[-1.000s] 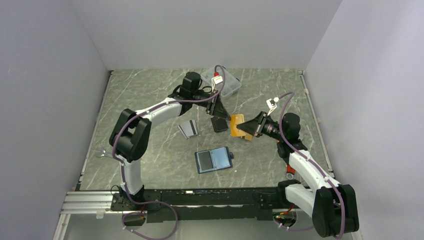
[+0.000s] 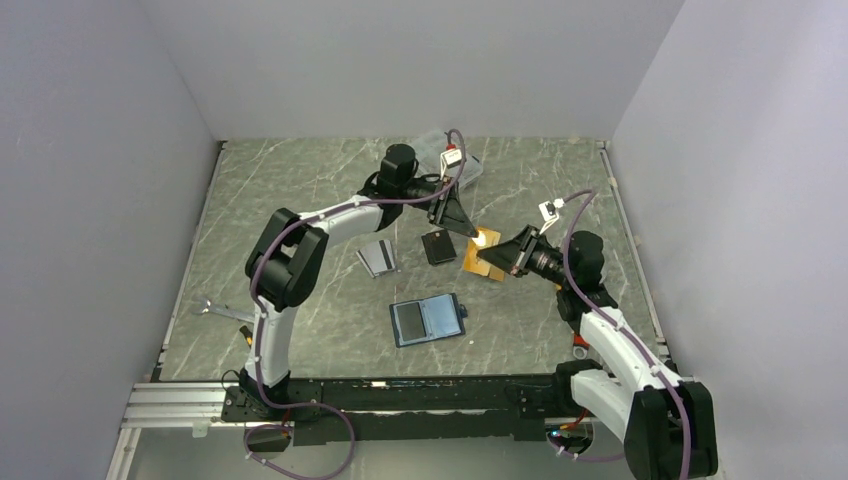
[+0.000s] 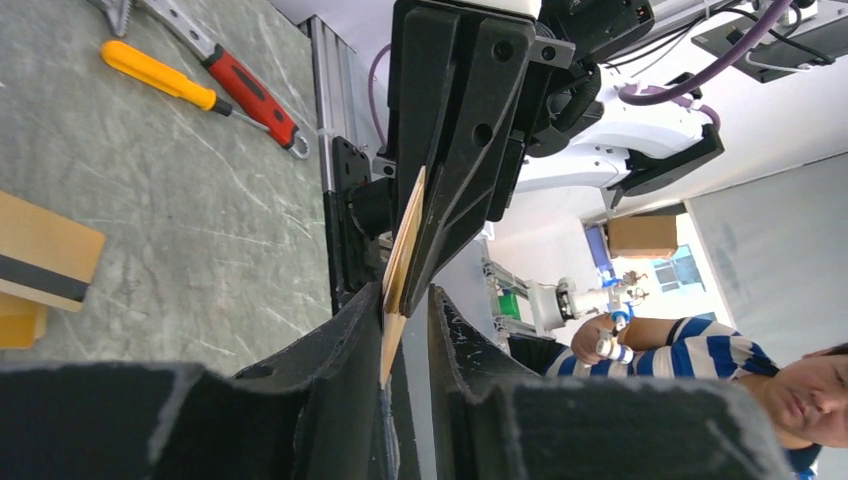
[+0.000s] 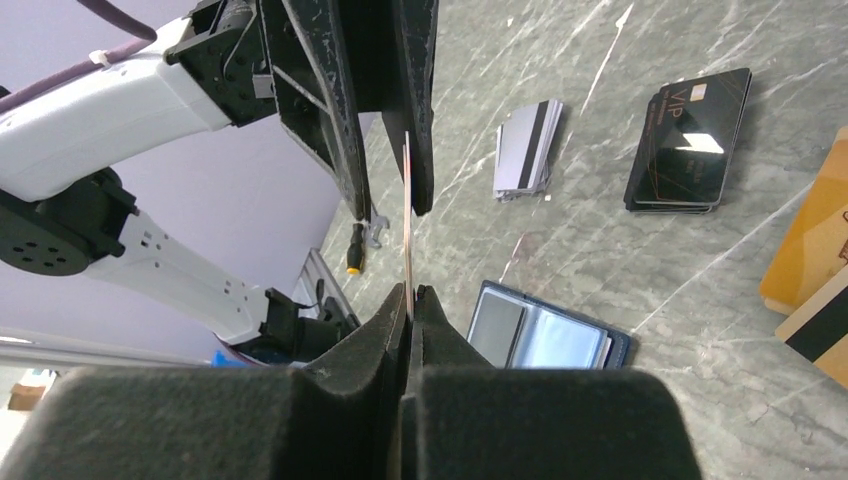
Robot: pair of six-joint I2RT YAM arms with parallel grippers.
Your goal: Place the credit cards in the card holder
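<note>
A thin gold card [image 4: 407, 240] stands edge-on in the right wrist view, its lower end pinched by my shut right gripper. Its far end lies between the parted fingers of my left gripper, closer to one finger than the other. From above, the left gripper [image 2: 474, 236] reaches the card from the upper left. The blue card holder [image 2: 425, 320] lies spread flat near the front. Farther back are a silver card stack [image 2: 377, 258] and a black card stack [image 2: 438, 247]. More gold cards [image 4: 820, 230] rest at the right wrist view's right edge.
A clear plastic box [image 2: 466, 172] stands at the back, partly behind the left arm. A wrench [image 2: 215, 309] lies at the left; a yellow screwdriver [image 3: 160, 75] and a red-handled tool [image 3: 252, 92] are in the left wrist view. Table left of the silver cards holds a wrench and a screwdriver.
My left gripper has come rightward over the gold card, its tips now overlapping the card's upper end. The right gripper has shifted only slightly, still with the card.
</note>
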